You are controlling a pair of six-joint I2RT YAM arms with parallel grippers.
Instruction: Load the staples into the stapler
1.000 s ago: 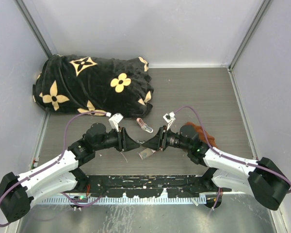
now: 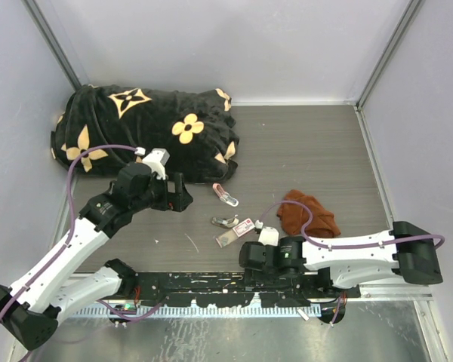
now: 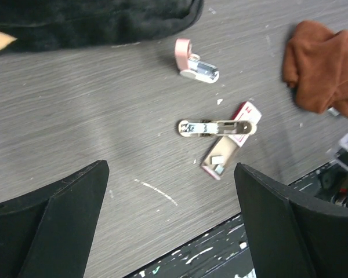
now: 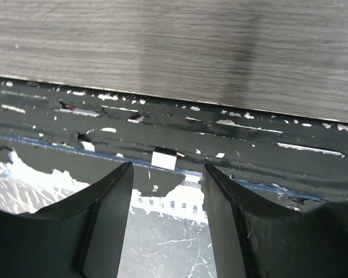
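The small stapler (image 3: 217,128) lies on the table, its metal channel facing up. Partly beneath it in the left wrist view is an open staple box (image 3: 207,163) with a red and white end (image 3: 250,112) and small pale pieces inside. My left gripper hangs above the table, fingers wide apart and empty, left of the stapler in the top view. Over the table's front edge, my right gripper is also open and holds nothing. A white patch on the edge strip shows beyond its fingertips.
A pink and clear object (image 3: 198,68) lies behind the stapler. The brown cloth (image 2: 308,213) is to the right, and a dark patterned cushion (image 2: 147,132) fills the back left. Bare table (image 2: 302,143) stretches across the back right.
Both grippers were close together at the stapler. The left has drawn back leftward, the right toward the front edge, leaving the stapler lying by the staple box.
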